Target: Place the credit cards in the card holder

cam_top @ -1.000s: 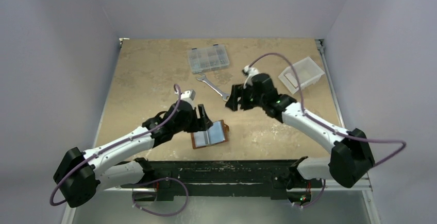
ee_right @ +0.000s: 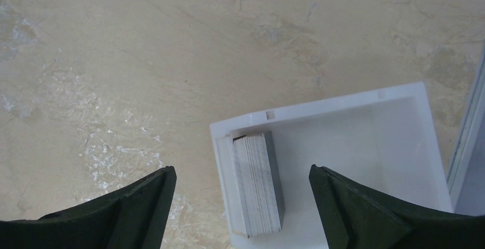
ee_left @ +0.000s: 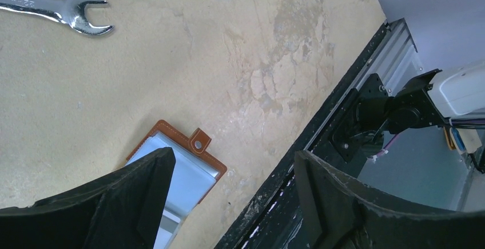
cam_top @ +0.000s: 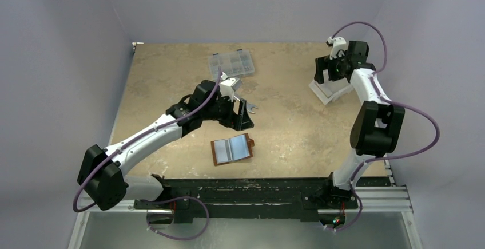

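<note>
The open brown card holder [cam_top: 231, 149] with pale blue sleeves lies at the front of the table; its snap tab [ee_left: 199, 141] shows in the left wrist view. A stack of cards [ee_right: 256, 183] stands on edge inside a white bin [ee_right: 343, 101], against its left wall. Above the bin, at the back right, is my right gripper [cam_top: 321, 70], open and empty, with the stack between and below its fingers in the right wrist view. My left gripper [cam_top: 243, 117] hangs open over the middle of the table, behind the holder, with nothing between its fingers.
A silver wrench [ee_left: 74, 13] lies behind the left gripper. Beyond it sits a clear compartment box [cam_top: 231, 63]. Bare table lies between the holder and the bin, and on the far left.
The right arm has swung from mid-table to the back right, over the bin. My left gripper has moved up and right, away from above the holder. The holder has stayed put.
</note>
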